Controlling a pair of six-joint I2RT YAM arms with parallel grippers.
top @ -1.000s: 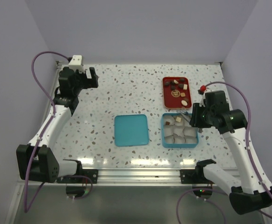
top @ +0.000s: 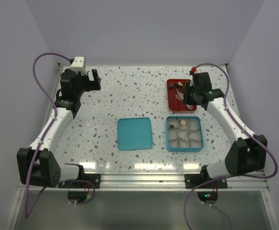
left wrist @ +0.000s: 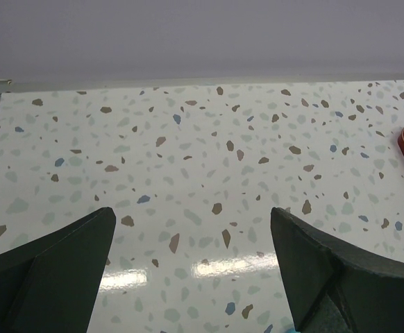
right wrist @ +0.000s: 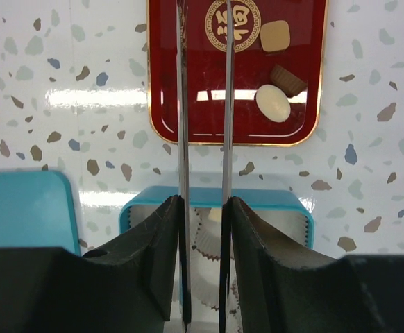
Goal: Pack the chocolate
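Note:
A red tray (top: 172, 105) holds assorted chocolates, among them a white oval piece (right wrist: 273, 103), a square tan piece (right wrist: 275, 35) and a dark brown piece (right wrist: 287, 79). Below it is a blue box (top: 184, 148) with white wavy compartments, a few holding pieces. My right gripper is over the red tray, its long thin tweezer-like fingers part open, with nothing visible between them. My left gripper hangs open and empty at the back left, above bare table.
An empty teal tray (top: 134, 133) lies at centre front, left of the blue box. The table's left and back-middle areas are clear.
My right gripper has moved from over the blue box up and back to over the red tray, covering part of its contents. The left arm has stayed still.

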